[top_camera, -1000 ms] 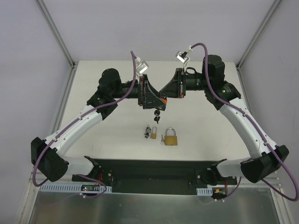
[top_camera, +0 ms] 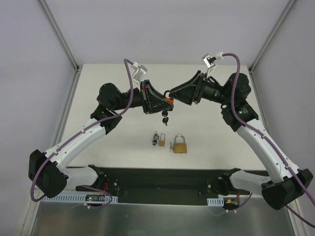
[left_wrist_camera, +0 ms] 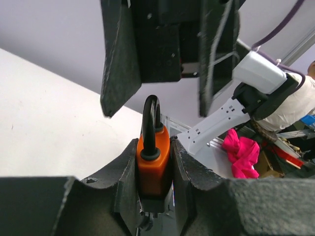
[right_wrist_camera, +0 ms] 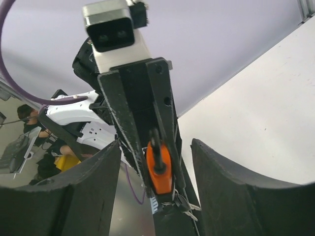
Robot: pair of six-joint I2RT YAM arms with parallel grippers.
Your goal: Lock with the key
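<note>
An orange padlock (left_wrist_camera: 154, 172) with a black shackle is held upright in my left gripper (top_camera: 163, 101), shut on its body; in the left wrist view the fingers press both sides. A dark keyring with keys (top_camera: 165, 118) hangs below it in the top view. My right gripper faces the padlock from the right, its fingers parted either side of it in the right wrist view, part open and not visibly touching it; in the left wrist view they stand above and behind the shackle.
On the white table (top_camera: 108, 147) lie a small dark lock (top_camera: 155, 138), a small brass padlock (top_camera: 162, 142), a larger brass padlock (top_camera: 180, 147) and loose keys (top_camera: 171, 147). The table's front edge is below them; its sides are clear.
My right gripper has drawn back to the right, away from the padlock. The left arm has shifted slightly left with the padlock still in its gripper.
</note>
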